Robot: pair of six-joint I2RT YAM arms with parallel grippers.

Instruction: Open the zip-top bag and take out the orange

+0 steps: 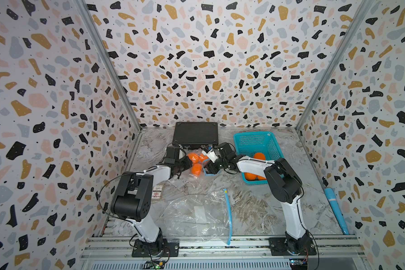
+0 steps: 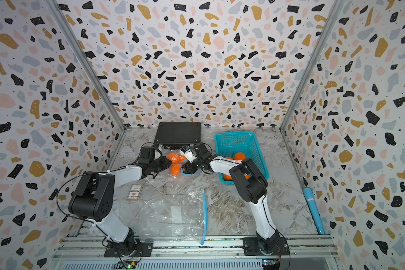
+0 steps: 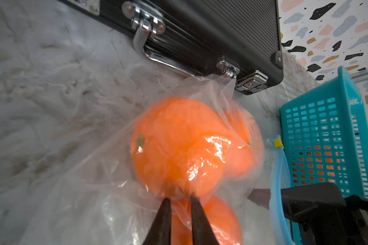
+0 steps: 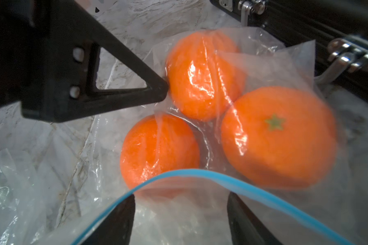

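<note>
A clear zip top bag [image 4: 208, 134] with a blue zip edge [image 4: 200, 173] lies in front of the black case, with three oranges showing through its film: one at the top [image 4: 200, 73], one at the lower left [image 4: 159, 151] and a larger-looking orange [image 4: 280, 134] at the right. In the left wrist view, my left gripper has its fingertips slightly apart, over the bag's film beside the oranges. At the bag's zip side is my right gripper, fingers wide apart behind the blue edge. Whether film lies between either pair of fingers is unclear.
A black case [image 1: 195, 133] stands close behind the bag. On the right, a teal basket [image 1: 256, 138] holds several oranges under the right forearm. Another clear bag with a blue strip [image 1: 230, 220] lies flat and empty in front. A small box [image 1: 157, 191] sits at left.
</note>
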